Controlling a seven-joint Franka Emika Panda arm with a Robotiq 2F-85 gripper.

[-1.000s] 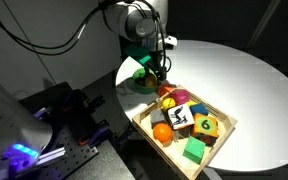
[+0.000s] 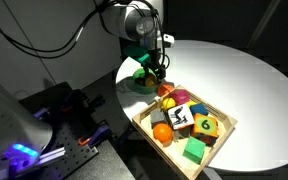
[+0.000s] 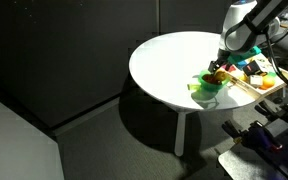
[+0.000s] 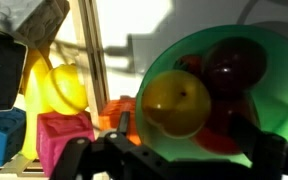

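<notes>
My gripper is open over the green bowl (image 4: 160,62), its dark fingers (image 4: 92,158) spread at the bottom of the wrist view. An orange-yellow round piece (image 4: 177,103) lies in the bowl, ahead of the gap between the fingers and not held. Dark red round pieces (image 4: 234,66) sit beside it, partly in shadow. In exterior view 1 the arm hides part of the bowl (image 2: 139,84). Exterior view 2 shows the bowl (image 3: 210,88) on the white table, with the gripper low at its rim.
A wooden tray (image 2: 215,146) of coloured blocks and balls stands close beside the bowl. Between them lies an orange block (image 4: 118,113). Yellow-green pieces (image 3: 196,93) lie on the table beside the bowl. Much of the white table (image 2: 259,85) is clear.
</notes>
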